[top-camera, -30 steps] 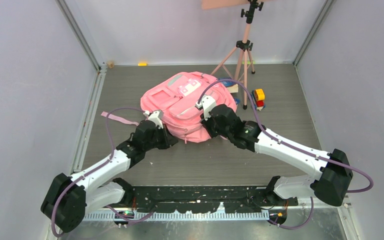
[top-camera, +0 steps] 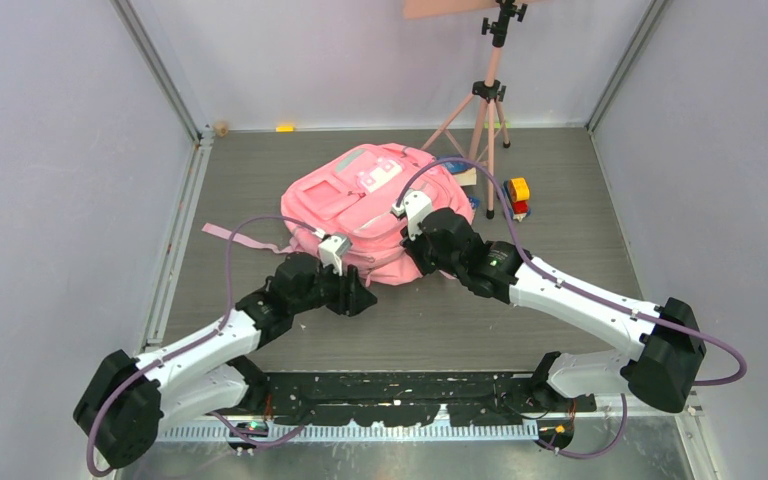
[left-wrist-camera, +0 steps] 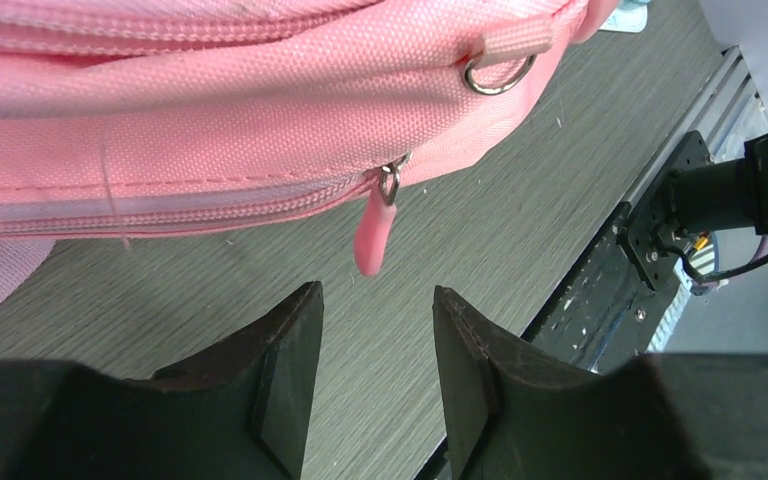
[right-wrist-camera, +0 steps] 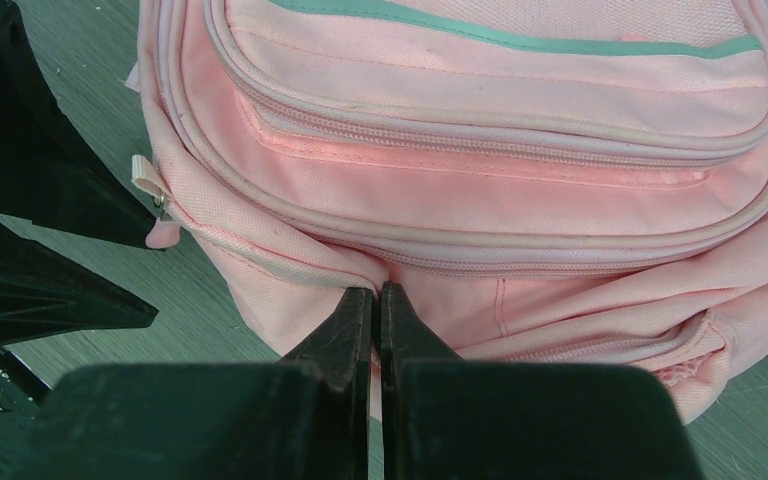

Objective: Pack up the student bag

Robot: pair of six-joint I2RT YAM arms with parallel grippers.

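A pink backpack [top-camera: 345, 195] lies on the grey floor, front pockets up. Along its lower edge a zipper runs to a pink pull tab [left-wrist-camera: 374, 235], which hangs from a metal ring. My left gripper stands open just short of that tab, its fingers to either side and nothing between them. In the right wrist view the same tab [right-wrist-camera: 163, 234] shows close to the left fingertips. My right gripper is shut on a fold of the bag's fabric beside the zipper seam; its fingertips are partly sunk in the cloth.
A tripod [top-camera: 490, 130] stands behind the bag on the right. Near its foot sits a yellow and red object [top-camera: 519, 196]. A loose pink strap [top-camera: 240, 237] trails left of the bag. The floor in front is clear.
My left gripper has moved to the right along the bag's front edge, and its fingers now show apart. The right arm and the bag have hardly moved.
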